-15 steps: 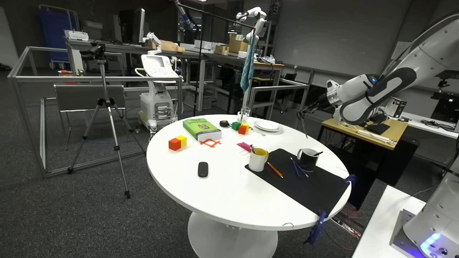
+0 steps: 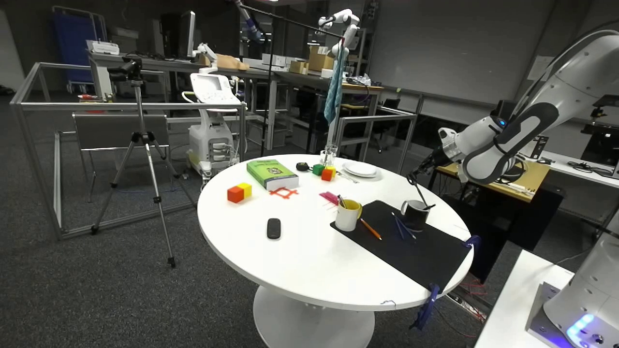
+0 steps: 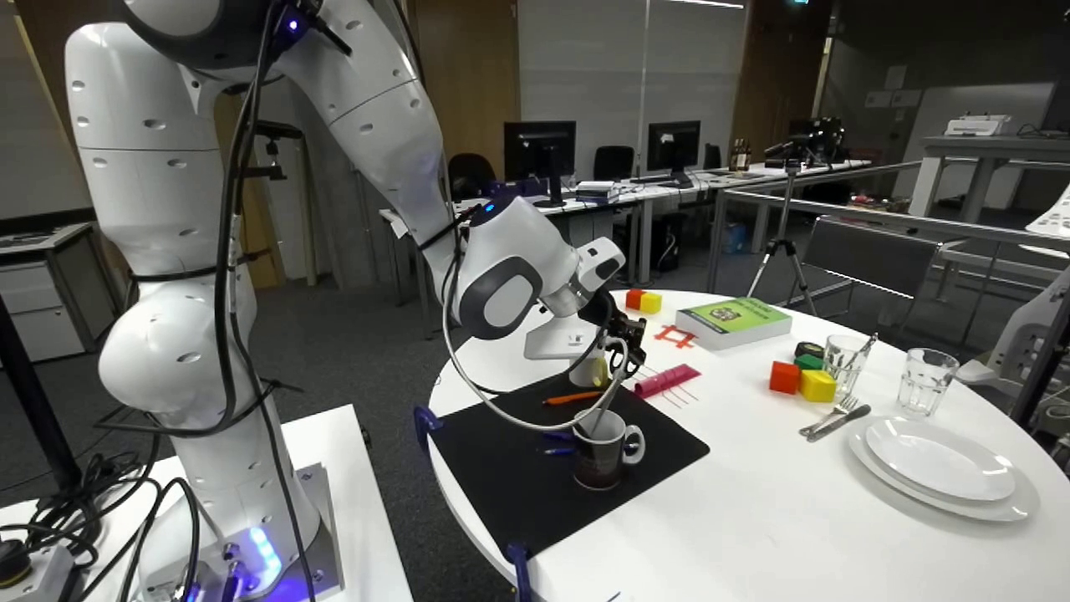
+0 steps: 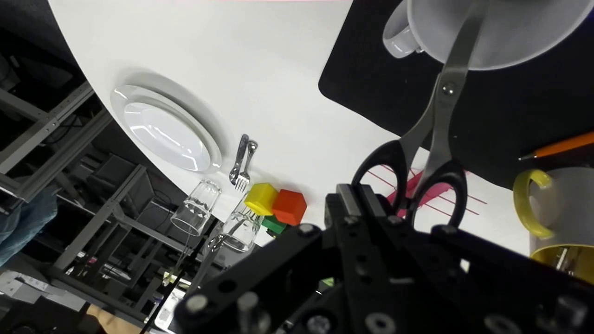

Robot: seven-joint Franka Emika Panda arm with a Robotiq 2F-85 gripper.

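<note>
A pair of scissors (image 4: 448, 92) hangs blades-down, with my gripper shut on its black handles. In the wrist view the blades run across the rim of a mug with a dark outside and pale inside (image 4: 501, 39), and their tips fall out of the frame. From exterior view 2 the lower blades appear within the mouth of that mug (image 3: 599, 463). The mug stands upright on the black mat (image 2: 418, 255), and my gripper (image 2: 422, 168) is above it. A dark stick-like object (image 2: 429, 207) shows at the mug's rim.
Beside the mug lie blue pens (image 2: 404, 227) and an orange pencil (image 2: 371, 229). A white mug with a yellow inside (image 2: 346, 215) stands on the mat's edge. Plates (image 2: 360, 168), blocks (image 2: 328, 174), a book (image 2: 271, 174) and a black mouse (image 2: 273, 228) occupy the white table.
My gripper has come down with the scissors. Their blades, earlier hanging clear above the mug, now reach its mouth. The mug and the things on the table have stayed put.
</note>
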